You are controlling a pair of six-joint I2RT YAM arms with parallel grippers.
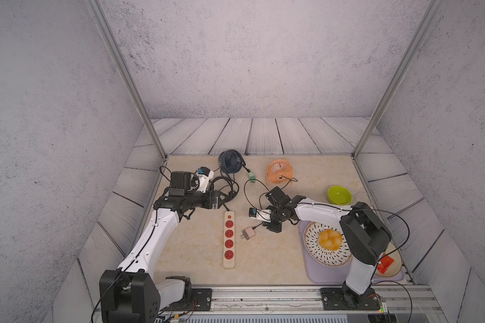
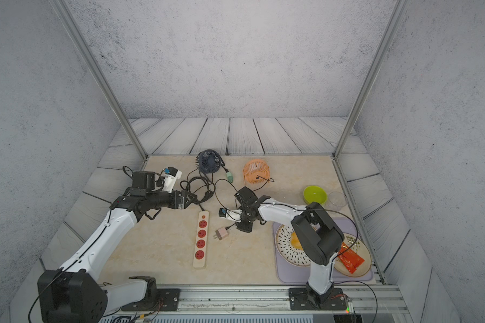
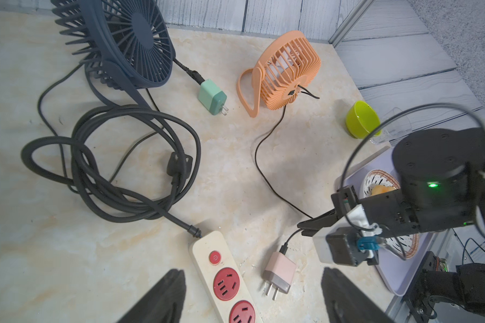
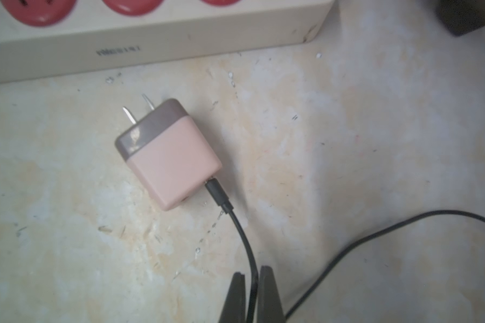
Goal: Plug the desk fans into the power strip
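The cream power strip (image 1: 229,239) with red sockets lies mid-table, its sockets empty. Right of it, flat on the table, is a pink plug adapter (image 4: 169,153), prongs pointing toward the strip. A thin black cable (image 4: 246,242) runs from the adapter between the fingers of my right gripper, which is shut on it. That cable leads back to the orange fan (image 3: 285,70). Above the table, left of the strip's top end, my left gripper is open and empty. A navy fan (image 3: 126,40) stands at the back with a green adapter (image 3: 212,97).
The strip's thick black cord (image 3: 118,110) is coiled in front of the navy fan. At right are a lime bowl (image 1: 339,195) and a purple tray (image 1: 320,275) with plates. The table's front left is clear.
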